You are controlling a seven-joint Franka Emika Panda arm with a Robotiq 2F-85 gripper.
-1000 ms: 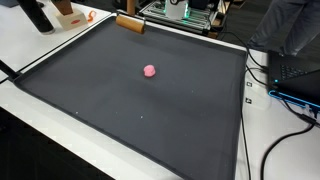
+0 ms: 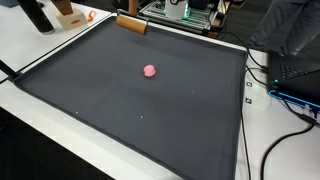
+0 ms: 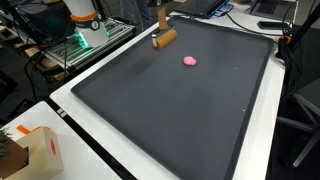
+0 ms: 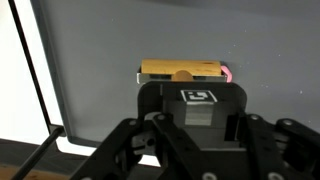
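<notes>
A wooden mallet is in view, its handle rising out of the top of both exterior views. Its cylindrical head [image 2: 131,24] hangs sideways near the far edge of the mat in exterior view 1; in exterior view 2 the brown head [image 3: 165,39] has a pale end. In the wrist view my gripper is shut on the mallet's handle, and the head [image 4: 182,68] lies crosswise just beyond the fingers. A small pink lump [image 2: 149,71] rests on the mat; the same pink lump [image 3: 189,61] shows in exterior view 2, apart from the mallet.
The dark grey mat [image 2: 150,110] is otherwise clear, with a white table edge around it. To the right in exterior view 1 are a laptop [image 2: 296,85] and cables. A beige box [image 3: 40,155] stands at the lower left of exterior view 2.
</notes>
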